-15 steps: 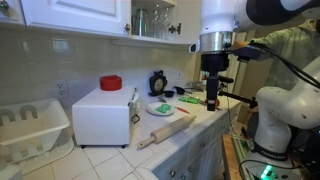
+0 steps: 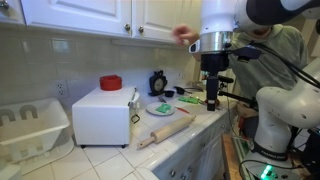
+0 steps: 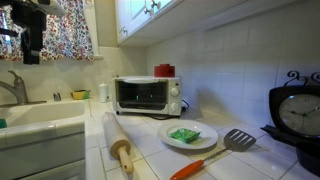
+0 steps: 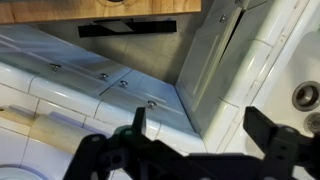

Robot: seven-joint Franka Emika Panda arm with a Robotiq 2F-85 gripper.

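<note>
My gripper stands open in the wrist view, its two black fingers (image 4: pixel 138 120) wide apart with nothing between them. In exterior view 1 the gripper (image 2: pixel 212 104) hangs in the air at the counter's front side, pointing down. It also shows high at the left in exterior view 2, above the sink area. On the counter lie a wooden rolling pin (image 2: pixel 170 130) and a white plate (image 3: pixel 187 134) with a green item (image 3: pixel 184 134) on it. A spatula with a red handle (image 3: pixel 188 170) rests beside the plate. The gripper is apart from all of these.
A white toaster oven (image 3: pixel 147 95) carries a red pot (image 3: pixel 164 71). The sink (image 3: pixel 42 113) lies at the left in exterior view 2; a white dish rack (image 2: pixel 32 130) stands left in exterior view 1. Upper cabinets (image 2: pixel 90 15) overhang the counter. A person's blurred hand (image 2: pixel 185 35) is near them.
The upper cabinet door stood open with glasses showing, and has swung shut. A person's hand has come into view by it. My arm and the counter objects look unmoved.
</note>
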